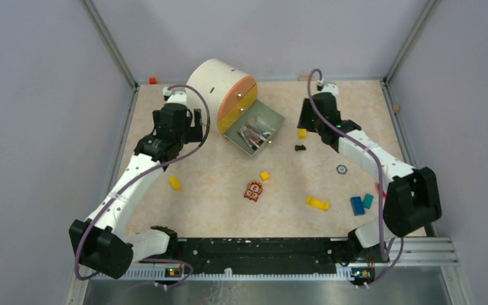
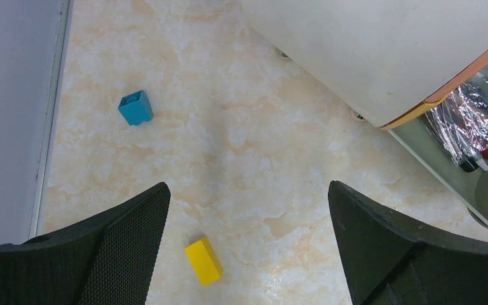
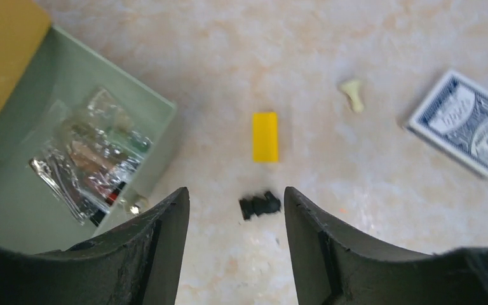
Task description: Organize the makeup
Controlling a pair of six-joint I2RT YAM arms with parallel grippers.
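Observation:
A cream cylindrical organizer (image 1: 213,89) lies at the back centre with its green drawer (image 1: 273,121) pulled out. Makeup items in clear and foil bags (image 3: 95,155) lie inside that drawer. My left gripper hangs open, left of the organizer, with nothing between its fingers. My right gripper is part open, right of the drawer, over a small black object (image 3: 260,204) on the table near a yellow block (image 3: 265,136); nothing shows held.
A card deck (image 3: 462,122) and small bone-shaped piece (image 3: 352,95) lie to the right. Loose toys, including an owl (image 1: 253,190) and blue blocks (image 1: 357,205), are scattered toward the front. The front middle is mostly clear.

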